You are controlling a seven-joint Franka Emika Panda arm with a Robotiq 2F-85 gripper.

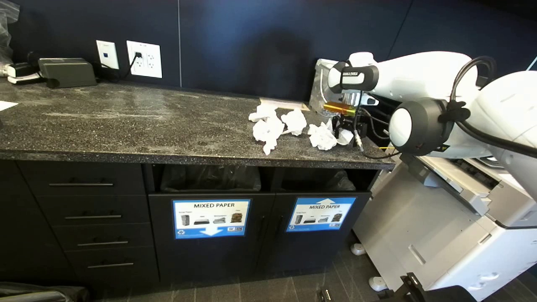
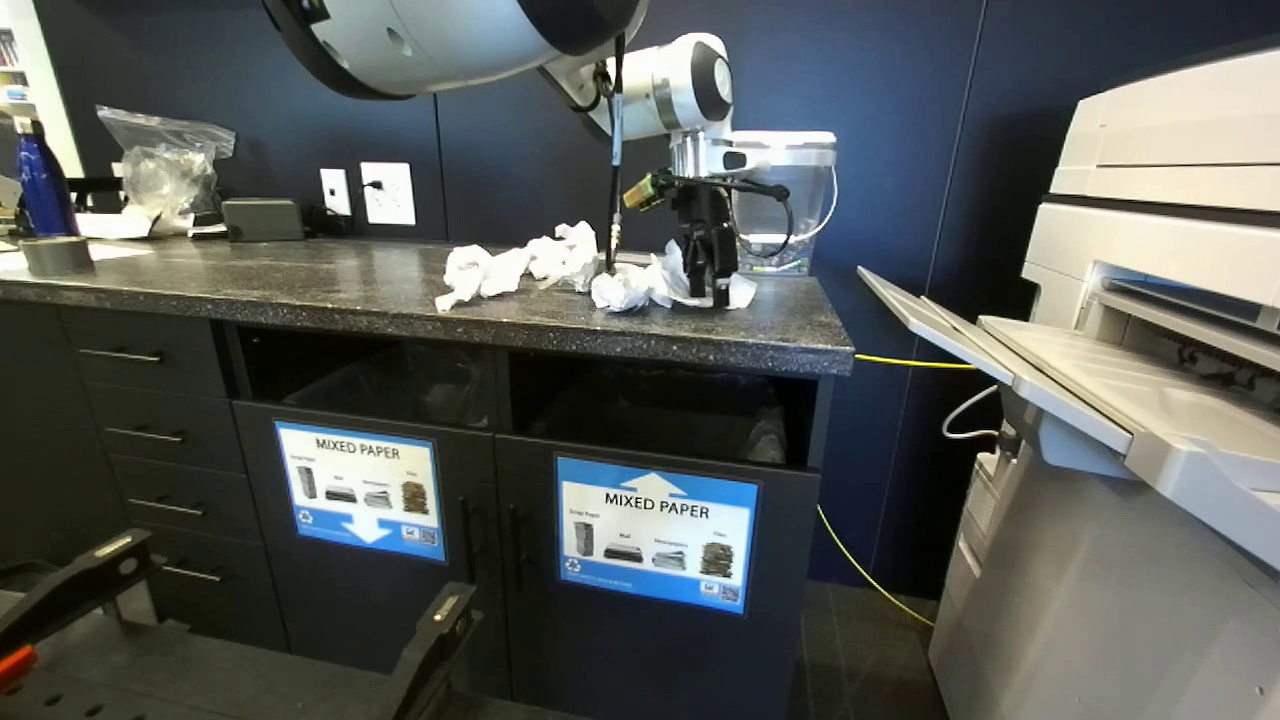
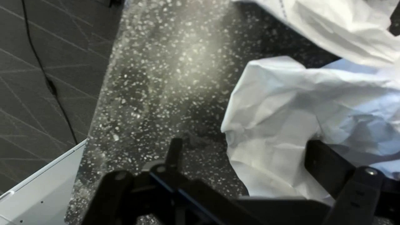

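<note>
Several crumpled white papers lie in a row on the dark speckled counter. My gripper points down at its right end, low over the rightmost crumpled paper. The fingers stand open and wide apart. In the wrist view, one finger overlaps that paper, and the other finger is over bare counter. Whether the finger presses on the paper I cannot tell. Exterior view 2 has the gripper among the white folds, with paper showing on both sides. More crumpled papers lie just to the gripper's left.
Below the counter are two openings with bin liners, above doors labelled mixed paper. A clear container stands behind the gripper. A printer is beyond the counter's right edge. The counter's left and middle are mostly clear.
</note>
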